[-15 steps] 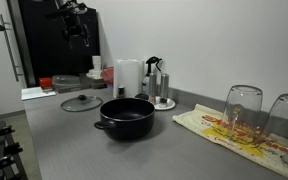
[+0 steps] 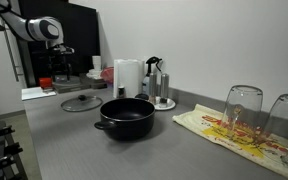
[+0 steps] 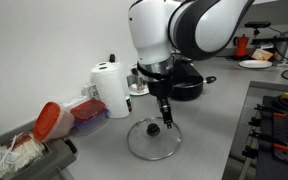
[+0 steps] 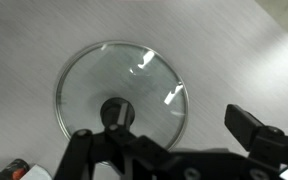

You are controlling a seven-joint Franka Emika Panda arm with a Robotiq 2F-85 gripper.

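Note:
A clear glass lid [image 3: 142, 142] with a silver rim and a black knob [image 3: 153, 130] lies flat on the grey table. In the wrist view, the lid [image 4: 94, 82] sits below my gripper, which is open with nothing between its fingers. One finger overlaps the lower part of the knob [image 4: 112, 106] in that view; the other is out to the right, past the rim. The gripper appears to be above the lid, apart from it. A black two-handled pot [image 2: 124, 122] stands uncovered on the table.
A paper towel roll [image 2: 129, 77], bottles and a red container [image 3: 52, 120] stand along the back. Two upside-down glasses [image 2: 242, 112] rest on a patterned cloth [image 2: 209, 124] at the right. Bare table lies in front of the pot.
In exterior view 1, my arm has come down from high at the upper left and moved somewhat left. The lid and pot have stayed in place.

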